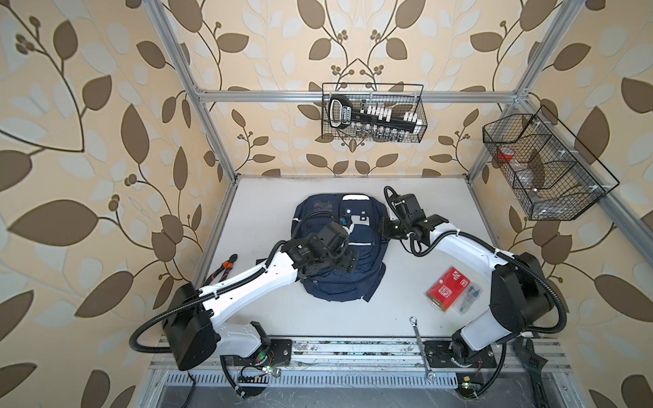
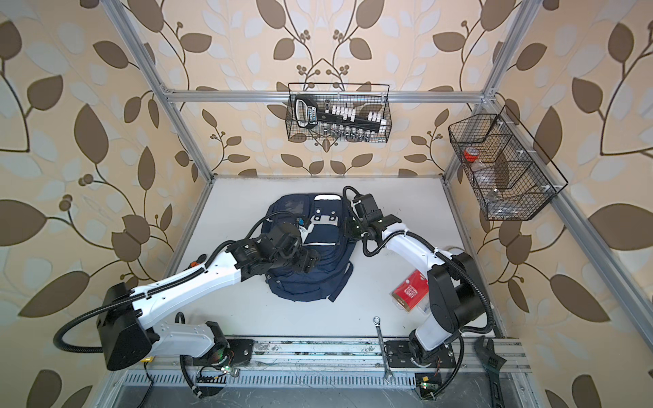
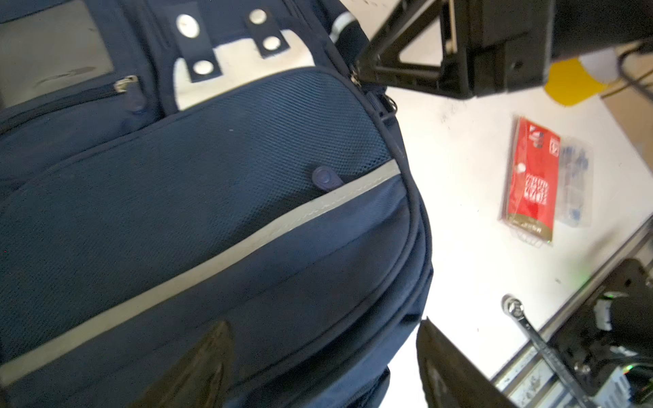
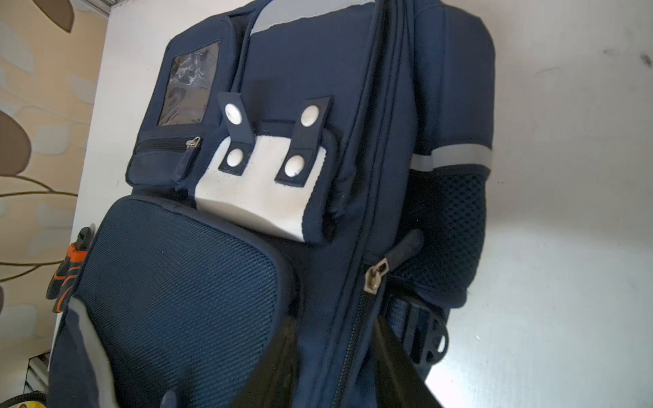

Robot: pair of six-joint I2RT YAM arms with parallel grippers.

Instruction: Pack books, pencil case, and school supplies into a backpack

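Note:
A navy backpack with white-strapped pocket lies on the middle of the table. My left gripper is open over its lower front pocket, nothing between the fingers. My right gripper stands part open at the backpack's right side, near the main zipper pull; nothing shows held. To the right of the backpack lie a red packet and a clear case.
Pliers lie at the left, a wrench at the front edge. Wire baskets hang on the back and right frame. The table's back corners are clear.

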